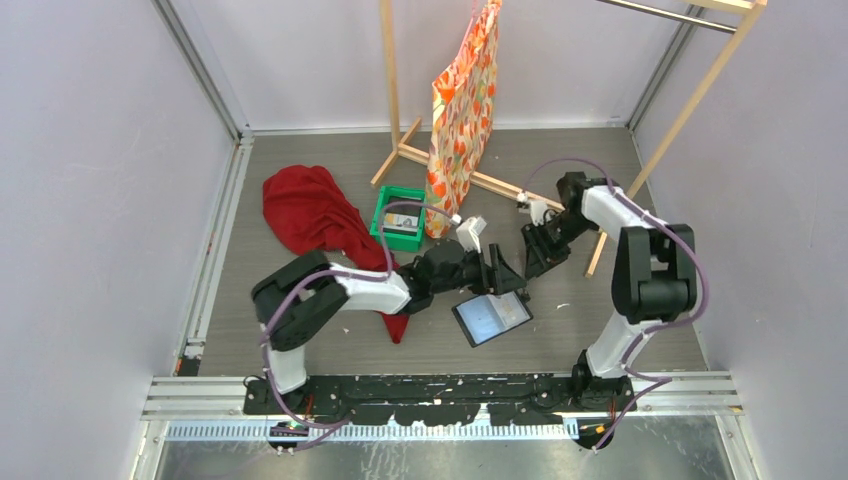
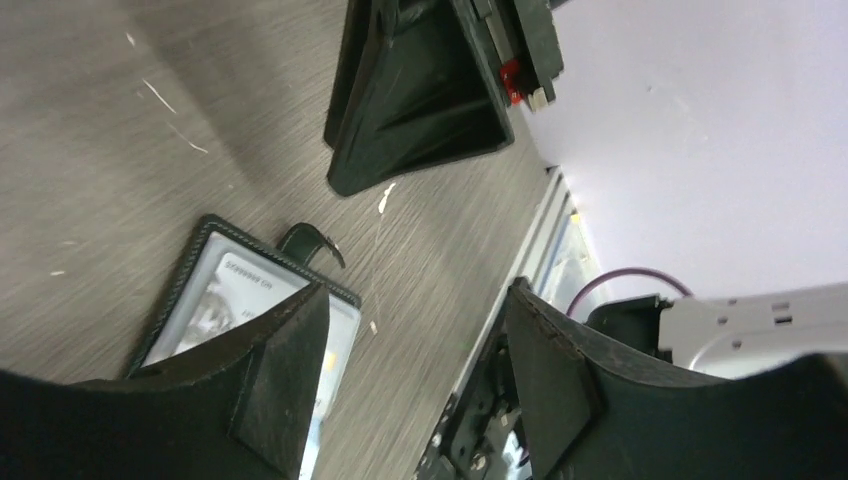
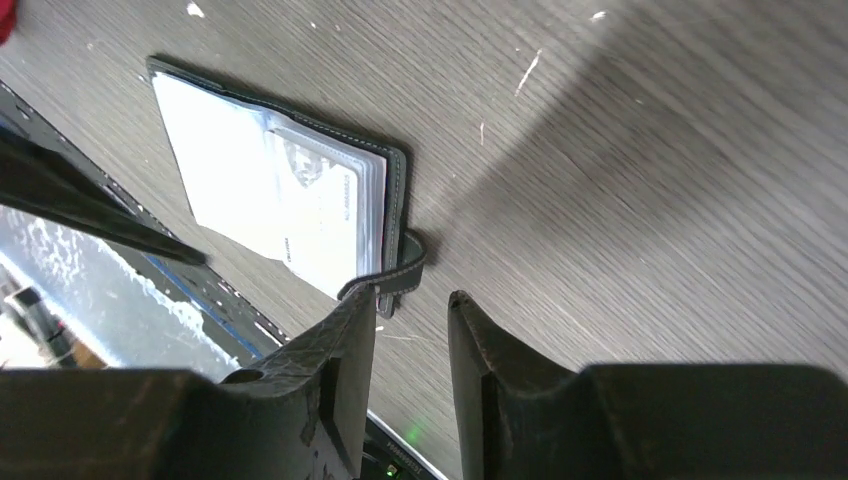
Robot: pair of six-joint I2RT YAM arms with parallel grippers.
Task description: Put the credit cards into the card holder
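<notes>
The card holder (image 1: 480, 320) lies open on the table, a dark-edged folder with clear sleeves. A white printed card (image 3: 325, 215) shows in its sleeves in the right wrist view, and a dark strap (image 3: 398, 270) sticks out at one corner. My left gripper stands open above the holder, with nothing between its fingers; in the left wrist view its left finger (image 2: 285, 365) covers part of the holder. Just right of the holder in the top view, my right gripper is part open and empty. Its left fingertip overlaps the strap end in view; whether they touch I cannot tell.
A green box (image 1: 422, 240) with a dark item and a pale card inside stands behind the left arm. Red cloth (image 1: 305, 215) lies at left. A wooden rack with patterned fabric (image 1: 465, 120) stands at the back. Both grippers are close together.
</notes>
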